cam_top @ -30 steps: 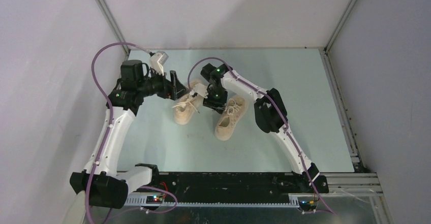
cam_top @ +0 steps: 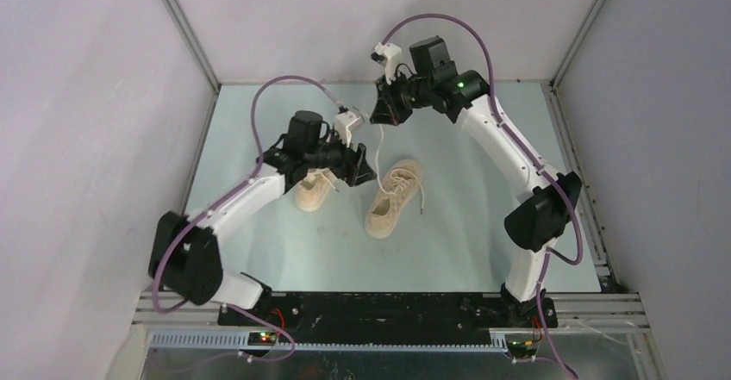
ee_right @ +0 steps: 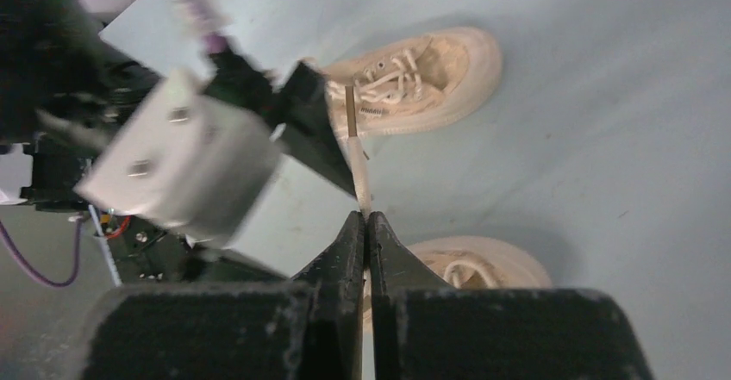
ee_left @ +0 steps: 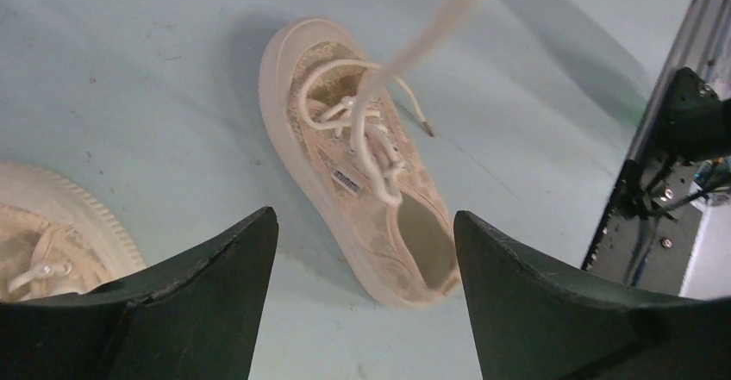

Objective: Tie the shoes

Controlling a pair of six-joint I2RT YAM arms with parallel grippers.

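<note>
On the table, the right shoe [cam_top: 390,206] is a beige sneaker with its toe pointing away from the bench. One of its laces [cam_top: 379,149] rises from the shoe to my right gripper [cam_top: 379,121], which is shut on the lace's end. In the right wrist view the lace tip [ee_right: 352,121] sticks out above the shut fingers [ee_right: 345,264]. My left gripper [cam_top: 366,171] hangs just left of the raised lace, fingers apart, nothing between them. The other lace [ee_left: 332,96] loops over the toe. Partly hidden under the left arm is the left shoe [cam_top: 312,192].
The table [cam_top: 491,208] is clear to the right of the right shoe and in front of both shoes. The two grippers are close together, with the left arm crossing above the left shoe.
My right gripper has moved up and away from the shoe, drawing the lace out long. The left gripper has come right, from over the left shoe to beside the lace.
</note>
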